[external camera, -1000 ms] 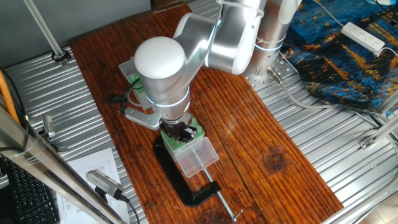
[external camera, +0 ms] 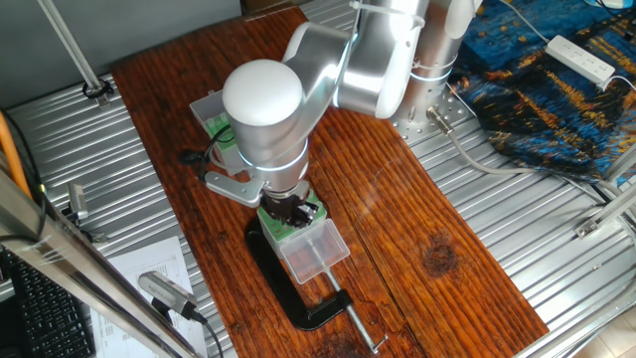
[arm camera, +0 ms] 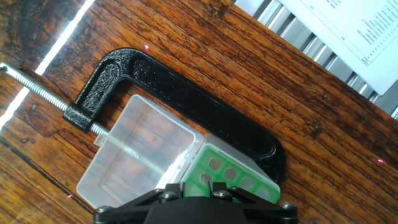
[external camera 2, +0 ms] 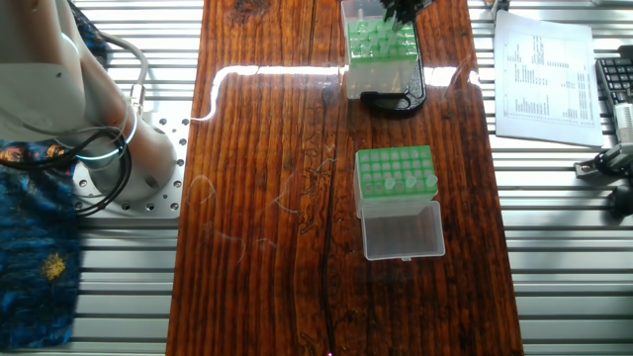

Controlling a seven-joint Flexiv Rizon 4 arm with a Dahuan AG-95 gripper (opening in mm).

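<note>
My gripper (external camera: 301, 213) points down at a green tube rack (external camera: 281, 231) in a clear box. In the wrist view the dark fingertips (arm camera: 217, 186) overlap the near part of the rack (arm camera: 214, 164), where several round wells or tube tops show. Whether the fingers are parted, or hold a tube, cannot be made out. The box's clear lid (external camera: 316, 251) lies folded open beside the rack. A second green rack (external camera 2: 396, 168) stands apart on the table, with 3 pale tubes (external camera 2: 410, 182) in its row nearest the lid; its own lid (external camera 2: 403, 231) is open.
A black C-clamp (arm camera: 193, 102) lies alongside the first box, its threaded screw (arm camera: 37, 89) running under the lid. Printed sheets (external camera 2: 546, 74) lie past the table's edge. Much of the brown wooden table (external camera 2: 262, 198) towards the robot's base is bare.
Over the last second the upper part of the arm has shifted slightly to the right in exterior view 1. My gripper stays over the same rack, and the boxes and clamp have not moved.
</note>
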